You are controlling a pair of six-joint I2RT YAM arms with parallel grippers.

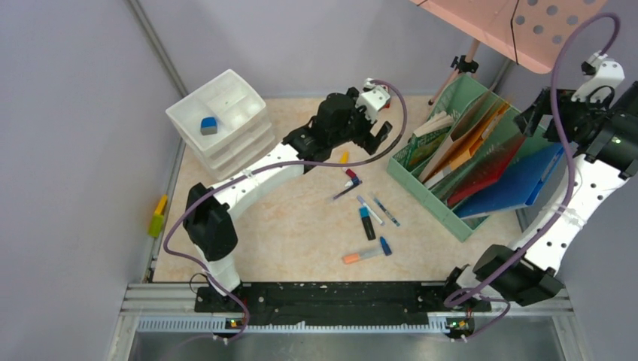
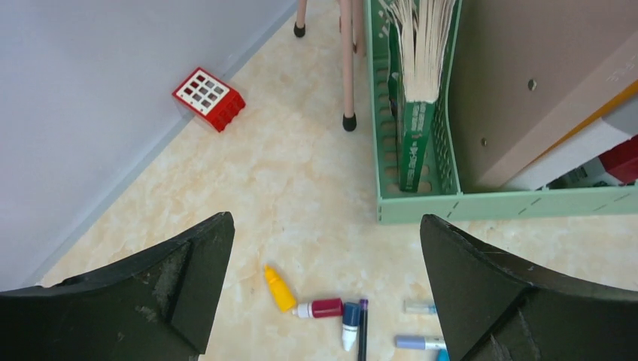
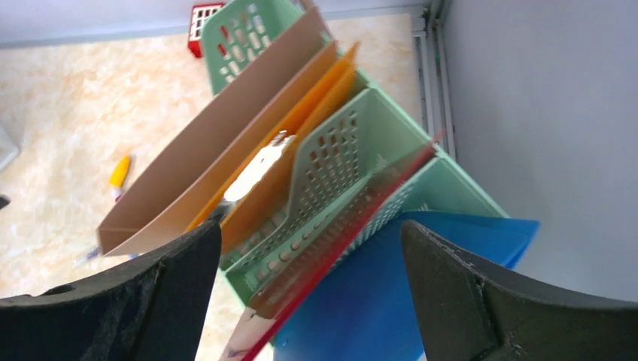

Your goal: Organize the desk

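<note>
A green file holder (image 1: 425, 199) at the right holds books, cardboard, orange, red and blue folders (image 1: 511, 182). My left gripper (image 1: 372, 139) hangs open over the desk left of it, nothing between its fingers. My right gripper (image 1: 538, 120) is open above the holder's right part, over red and blue folders. Pens and markers lie on the desk: a yellow one (image 2: 279, 289), a red one (image 2: 320, 307), an orange highlighter (image 1: 361, 255), a black-and-blue marker (image 1: 367, 224). A red block (image 2: 208, 98) sits at the back wall.
A white drawer unit (image 1: 233, 162) with a blue block (image 1: 209, 126) on top stands back left. A pink perforated panel (image 1: 511, 22) on legs overhangs the back right. The desk's front left is clear.
</note>
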